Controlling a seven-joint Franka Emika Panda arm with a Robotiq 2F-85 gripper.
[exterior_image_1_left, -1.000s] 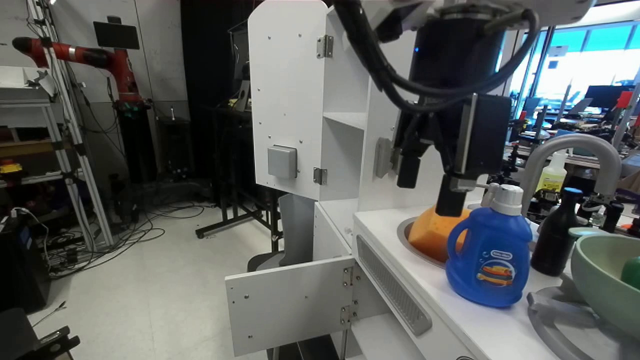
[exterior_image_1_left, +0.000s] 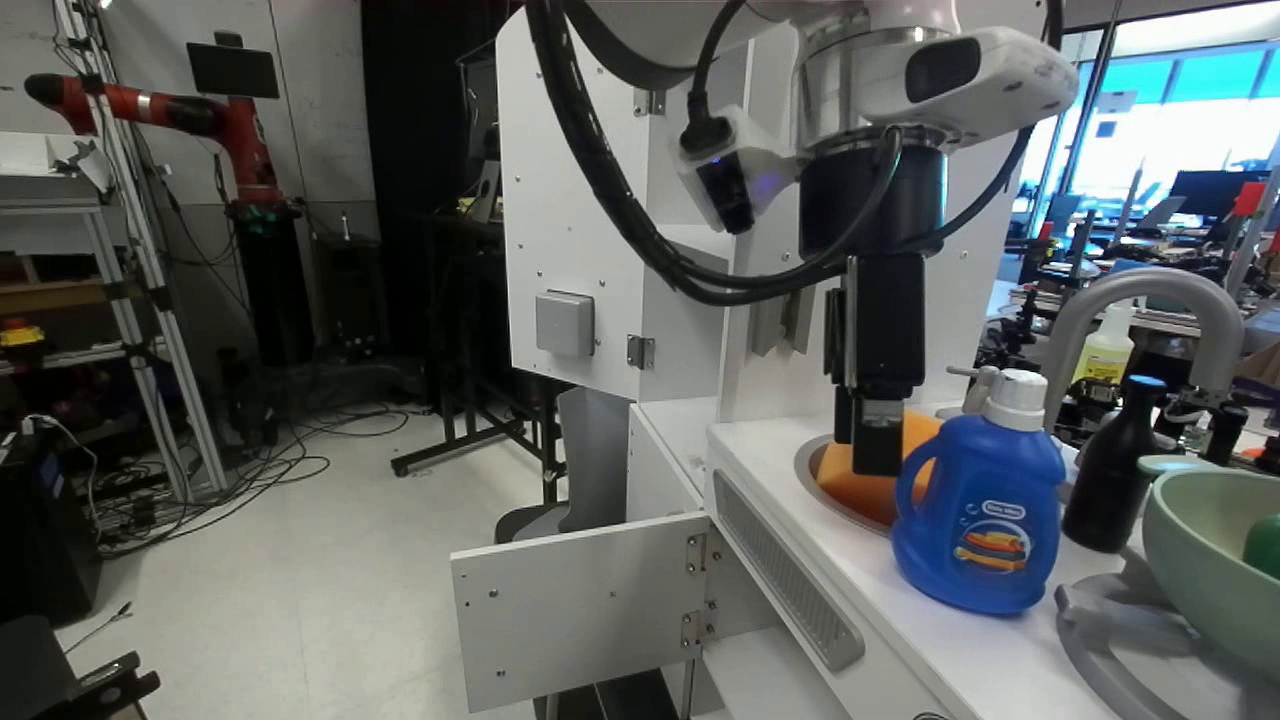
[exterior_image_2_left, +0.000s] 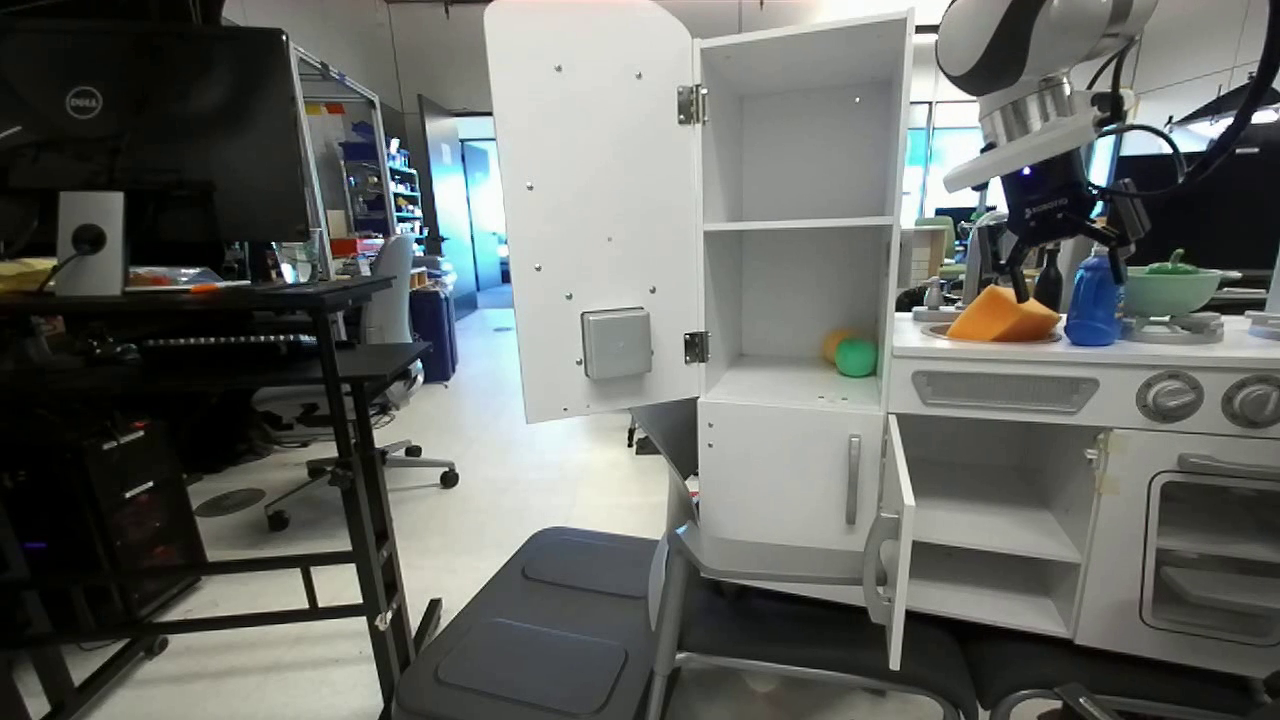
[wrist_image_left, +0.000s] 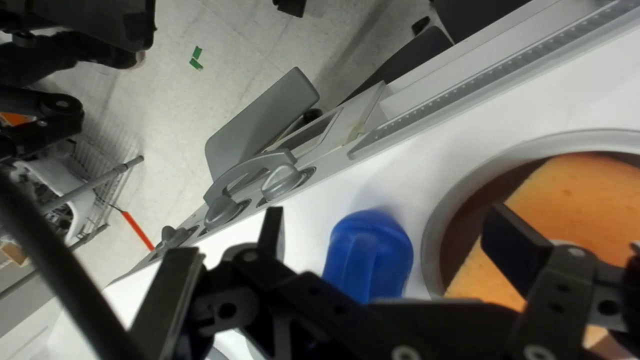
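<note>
An orange sponge-like block (exterior_image_2_left: 1005, 317) leans in the round sink (wrist_image_left: 433, 240), part of it rising above the counter. My gripper (exterior_image_2_left: 1068, 278) points down over the counter with its fingers wide apart and nothing held. One finger is over the orange block, the other over the white counter. From the wrist, the blue bottle's rounded part (wrist_image_left: 376, 249) shows in the gap between the fingers, while the orange block (wrist_image_left: 576, 204) lies under and beyond the right-hand finger (wrist_image_left: 513, 243). Whether a fingertip touches the block cannot be told.
Right of the blue bottle stand a dark bottle (exterior_image_1_left: 1113, 468), a grey faucet (exterior_image_1_left: 1158, 282) and a pale green bowl (exterior_image_1_left: 1224, 552). An open cabinet holds a green ball (exterior_image_2_left: 855, 358) and an orange one. A lower door (exterior_image_2_left: 897, 546) stands open.
My gripper has turned about its vertical axis and come lower, with its fingers now near the orange block's top. The blue bottle has stayed in place.
</note>
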